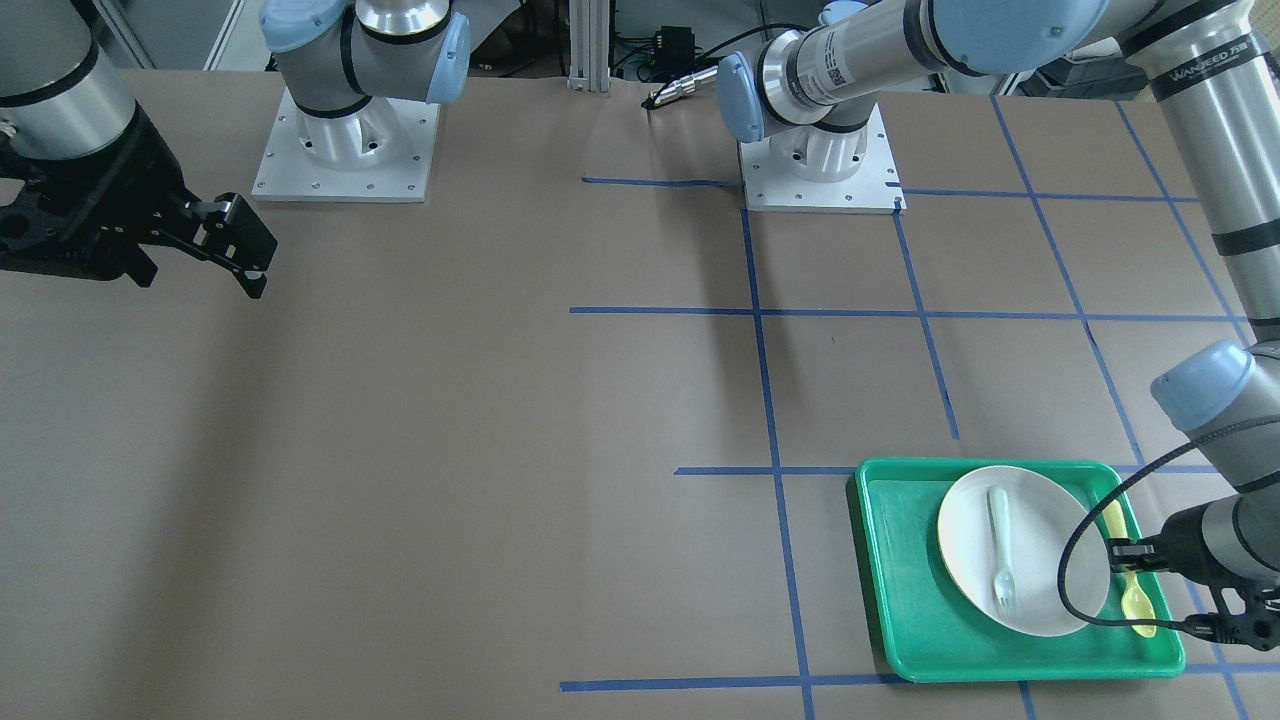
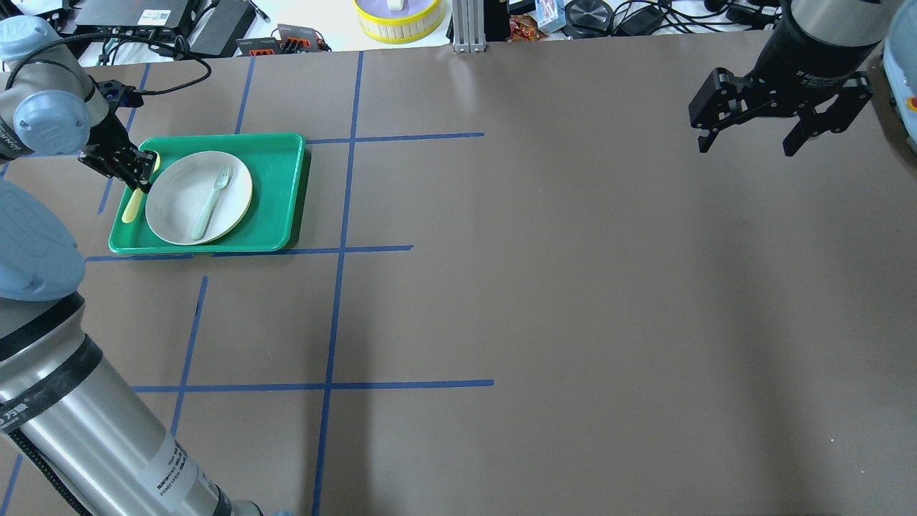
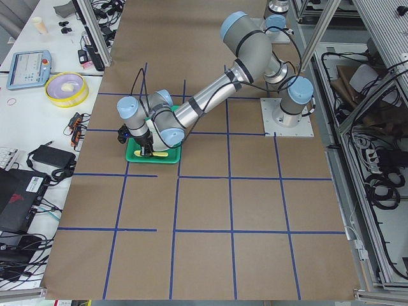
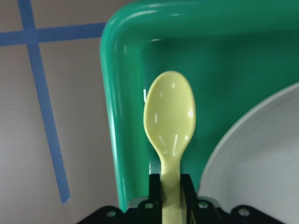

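My gripper is shut on the handle of a pale yellow spoon (image 4: pixel 169 116), its bowl showing in the left wrist view. It holds the spoon along one inner side of the green tray (image 1: pixel 900 576), beside the white plate (image 1: pixel 1056 552). A pale fork (image 1: pixel 1003 546) lies on the plate. In the top view the spoon (image 2: pixel 132 206) runs along the tray's left side, partly hidden by my gripper. Whether the spoon rests on the tray floor I cannot tell.
A second arm's black gripper (image 2: pixel 774 103) hangs at the far side of the table, well away from the tray. The blue-taped tabletop (image 1: pixel 504 420) between them is clear. Equipment and cables crowd the surfaces beyond the table's edges.
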